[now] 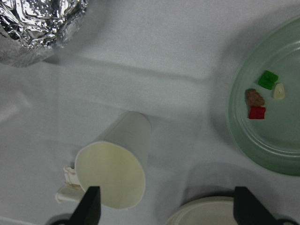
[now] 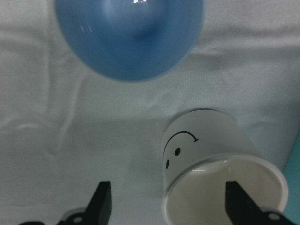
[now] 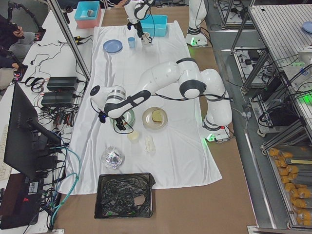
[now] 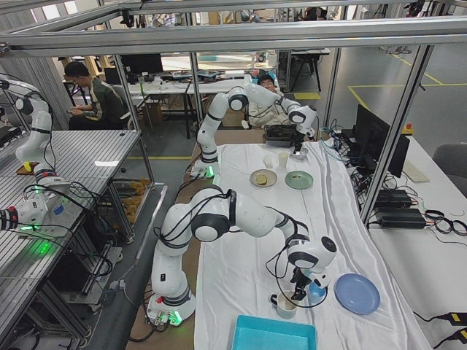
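My left gripper is open over a white cup (image 1: 112, 173) and a pale bowl (image 1: 201, 215), beside a green plate (image 1: 272, 145) with small food pieces and a foil dish (image 1: 40, 30). My right gripper stands open at a white smiley cup (image 2: 197, 136); one fingertip overlaps its mouth, contact unclear. A blue cup (image 2: 129, 56) stands apart from it.
A beige plate (image 3: 146, 117) holds a yellow item. A black lined bin (image 3: 105, 195) sits at the table's end, a cyan tray (image 4: 244, 335) at the other. A blue plate (image 4: 357, 295) lies near the blue cup.
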